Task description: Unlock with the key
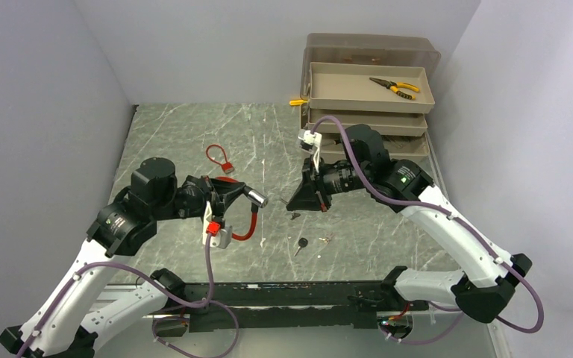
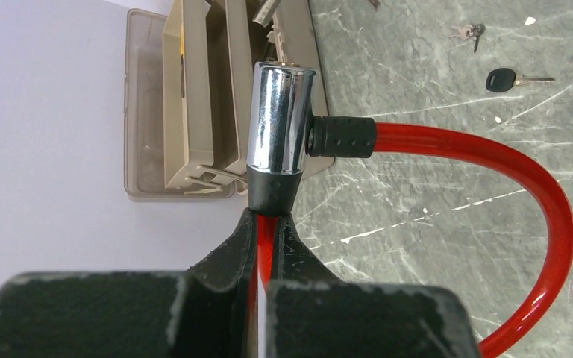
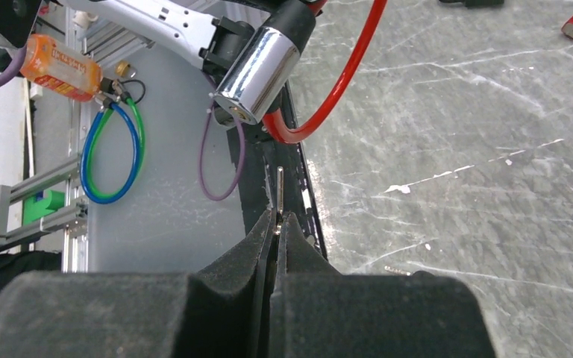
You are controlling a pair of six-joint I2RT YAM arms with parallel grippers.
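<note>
My left gripper is shut on the red cable lock, just below the black collar of its chrome cylinder [image 2: 280, 112]; the red cable [image 2: 545, 209] loops beside it. In the top view the cylinder [image 1: 257, 197] points toward my right gripper [image 1: 292, 201]. My right gripper is shut, with a slim metal key [image 3: 280, 179] sticking out from its fingertips, its tip below and apart from the cylinder's end face, where a keyhole shows.
A black-headed key [image 1: 302, 243] and small keys [image 1: 326, 239] lie on the marble table [image 1: 268, 127]. A small red padlock [image 1: 227, 167] lies at the back. An open toolbox [image 1: 367, 119] with pliers [image 1: 392, 86] stands at the back right.
</note>
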